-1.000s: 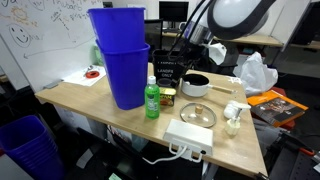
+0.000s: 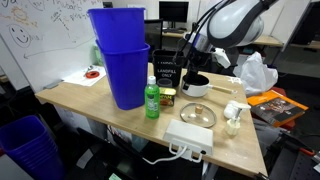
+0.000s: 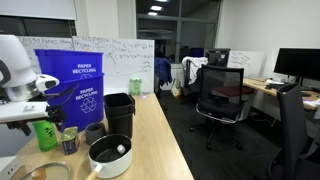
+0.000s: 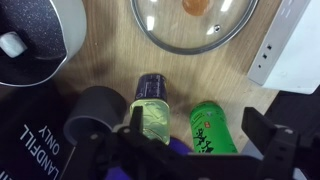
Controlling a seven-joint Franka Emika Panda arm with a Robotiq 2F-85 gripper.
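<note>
My gripper is open, its fingers spread wide at the lower edge of the wrist view, with nothing held between them. Below and between them in that view are a small can with a yellowish label (image 4: pixel 152 118) and a green bottle (image 4: pixel 210 128). A dark mug (image 4: pixel 95 112) lies left of the can. The white pot (image 4: pixel 72 25), dark inside with a small white object (image 4: pixel 12 44) in it, fills the upper left. At the top is a round glass lid (image 4: pixel 175 42). In exterior view 2 the gripper (image 3: pixel 28 124) hangs over the table's left side.
Tall blue recycling bins (image 2: pixel 125 70) and a black landfill bin (image 2: pixel 167 70) stand behind the bottle and can. A white appliance (image 2: pixel 190 136) lies near the front edge. White plastic bags (image 2: pixel 257 76) are at the right. Bare wood shows at the table's left end (image 2: pixel 70 95).
Over the last second the arm has come lower and to the right in exterior view 1. The objects on the table stay put.
</note>
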